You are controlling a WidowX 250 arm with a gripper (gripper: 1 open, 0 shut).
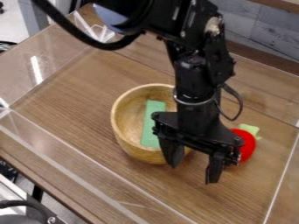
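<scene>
My black gripper (193, 156) points down over the right side of a tan bowl (126, 107), its fingers open and spread apart. Inside the bowl lies a green block (152, 124), partly hidden by the gripper. To the right, a red round object (244, 151) with a pale green piece (250, 130) at its top sits on the wooden table, partly behind the gripper.
The wooden table (68, 109) is clear to the left of the bowl and at the front. A grey plank wall (260, 26) stands at the back, and the table's edge runs along the left.
</scene>
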